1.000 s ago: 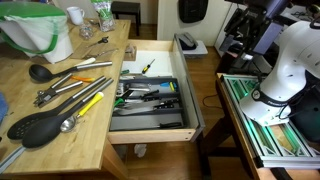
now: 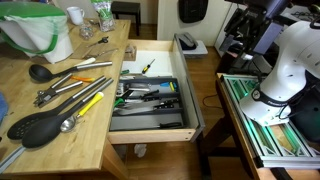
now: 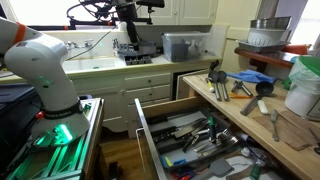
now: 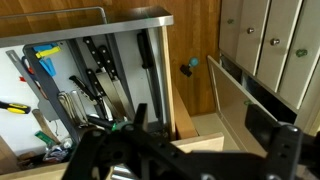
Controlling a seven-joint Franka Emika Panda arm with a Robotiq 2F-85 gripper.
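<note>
High above the open drawer [image 2: 150, 136], off to its side, my gripper stands open. Its two dark fingers [image 4: 141, 114] are apart in the wrist view, and nothing shows between them. In exterior view 2 the gripper is at upper left, clear of everything below. Inside the drawer lie several utensils and knives, including a black-handled knife [image 4: 147, 60] in a grey divider and a yellow-handled tool [image 4: 14, 107]. Small items in the compartments overlap and are hard to tell apart.
The wooden table [image 2: 80, 152] beside the drawer carries black spoons [image 2: 42, 128], a ladle [image 2: 42, 73], a yellow-handled tool [image 2: 88, 103] and a white-green container [image 2: 42, 36]. Cabinets and a clear bin [image 3: 196, 46] stand behind. The air around the gripper is free.
</note>
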